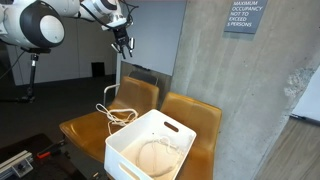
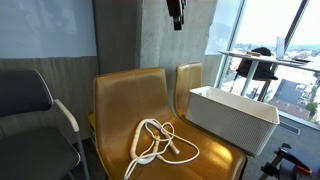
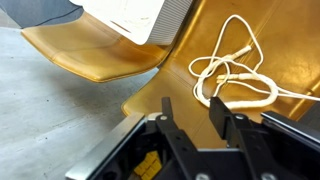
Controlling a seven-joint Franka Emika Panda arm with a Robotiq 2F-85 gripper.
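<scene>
A white rope lies in loose loops on the seat of the tan leather chair; the wrist view shows the rope with a thicker stretch and a small beige piece along it. High above that chair, pointing down, hangs my gripper, well clear of the rope. In the wrist view the gripper's fingers stand apart, with nothing between them. A white bin with another pale cord inside it stands on the neighbouring chair.
A second tan chair is behind and under the bin. In exterior view 2 a dark armchair stands to the left and a white table at the back right. Open air surrounds the gripper.
</scene>
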